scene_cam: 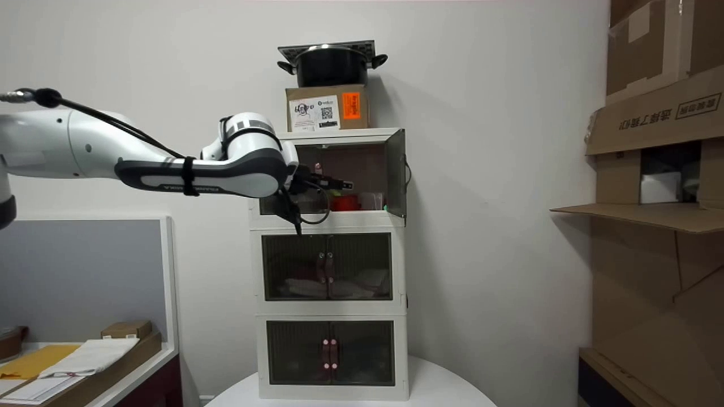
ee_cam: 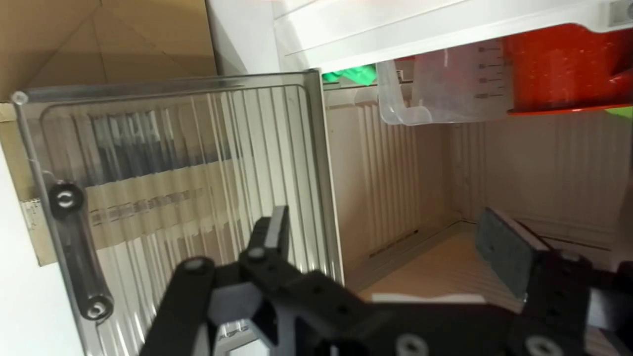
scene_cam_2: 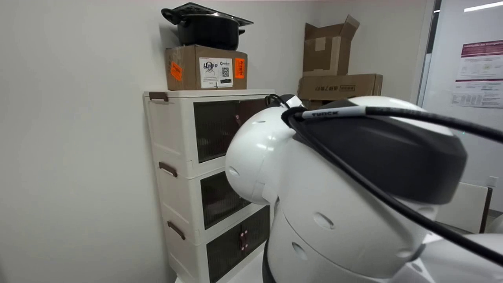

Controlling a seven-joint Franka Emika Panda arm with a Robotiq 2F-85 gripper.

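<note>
In the wrist view my gripper stands open, its two fingers wide apart and nothing held between them. It is at the front of the top cabinet compartment, whose right door (scene_cam: 397, 173) is swung open. That door's clear ribbed panel (ee_cam: 178, 178) and dark handle (ee_cam: 80, 249) fill the left of the wrist view. Inside the compartment are a red container (ee_cam: 566, 71), a clear measuring container (ee_cam: 457, 86) and something green (ee_cam: 356, 75). The compartment's left door looks shut, partly hidden behind my arm. In exterior view 2 my arm hides the gripper.
Two lower compartments have shut doors (scene_cam: 327, 267). A cardboard box (scene_cam: 327, 108) carrying a black pot (scene_cam: 331, 68) sits on the cabinet. The cabinet stands on a round white table (scene_cam: 448, 386). Large cardboard boxes (scene_cam: 651, 271) rise at the right, with clear room between.
</note>
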